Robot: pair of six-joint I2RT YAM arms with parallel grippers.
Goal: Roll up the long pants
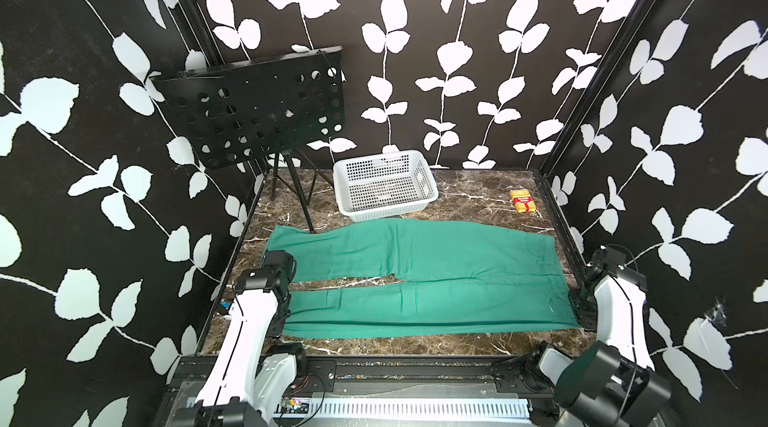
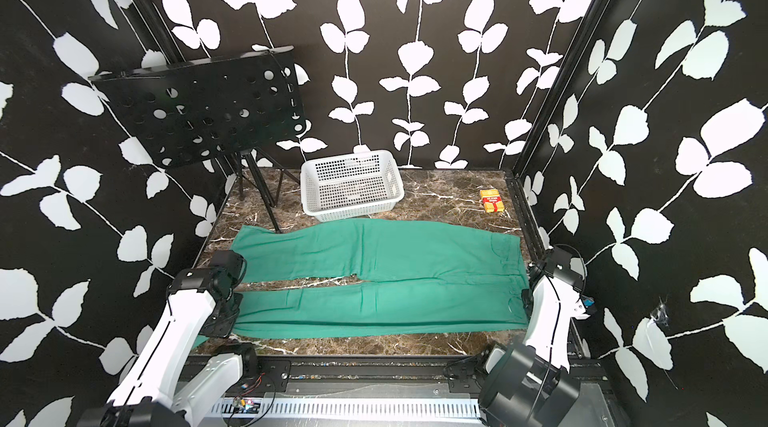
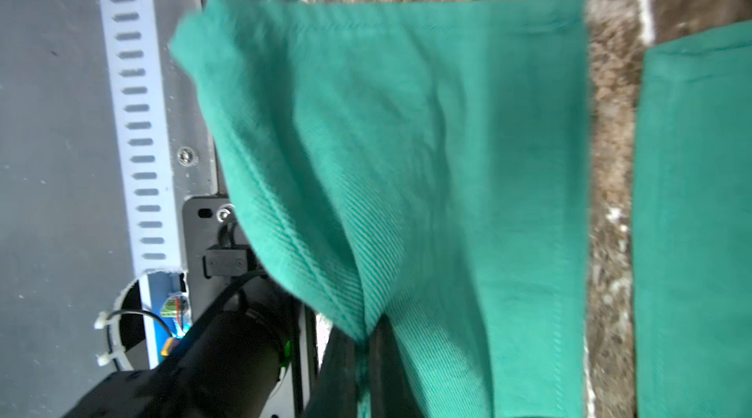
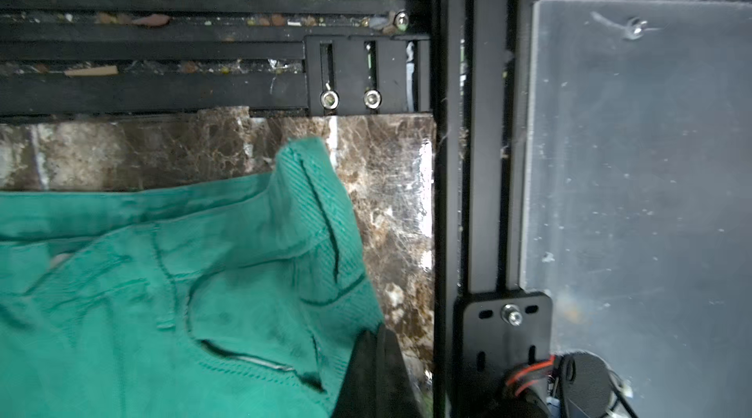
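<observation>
Green long pants (image 1: 448, 267) lie lengthwise across the table, leg ends to the left and waistband (image 4: 313, 206) to the right. In the left wrist view, my left gripper is shut on the near edge of the lower leg (image 3: 532, 183). The cloth is drawn up into folds there, and a strip of green shows between the fingers. At the near waist corner my right gripper is shut, its tips touching the waistband's edge. Whether cloth is pinched between the right fingers is hidden.
A white basket (image 1: 385, 187) stands behind the pants. A black perforated stand (image 1: 264, 107) rises at the back left, its legs near the far pant leg. A small yellow-red box (image 1: 523, 200) lies at the back right. Bare marble tabletop (image 1: 472, 191) shows around the basket.
</observation>
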